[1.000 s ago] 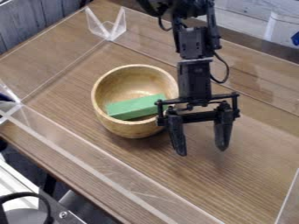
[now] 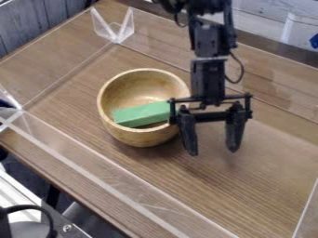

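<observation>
A tan round bowl [image 2: 134, 86] sits on the wooden table left of my gripper, holding a green block [image 2: 141, 115] that leans across its lower left part. My gripper [image 2: 211, 132] stands open just right of the bowl, low over the table, with nothing visible between its two dark fingers. Its arm reaches in from the top of the view and partly hides the area behind it.
Bare table [image 2: 224, 191] lies in front and to the right. Clear plastic pieces stand at the back left and along the left edge. A white object with a black cable is at the bottom left corner.
My gripper has shifted slightly over the last second, staying open beside the bowl. The bowl and green block look unmoved.
</observation>
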